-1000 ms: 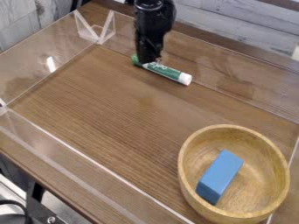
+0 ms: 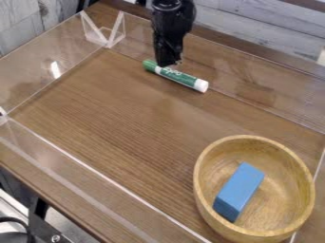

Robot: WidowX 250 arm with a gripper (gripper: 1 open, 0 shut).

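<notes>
A green and white tube (image 2: 177,76) lies diagonally on the wooden table in the upper middle of the camera view. My dark gripper (image 2: 168,53) hangs just above and behind the tube's left end, apart from it as far as I can see. Its fingers are dark and small, so whether they are open or shut is hard to tell.
A yellow bowl (image 2: 282,214) at the lower right holds a blue block (image 2: 238,190). A clear plastic stand (image 2: 105,28) is at the back left. The table's middle and left are clear. A wall bounds the back.
My gripper has moved slightly to the right, showing more of the tube's left end. The tube looks unmoved.
</notes>
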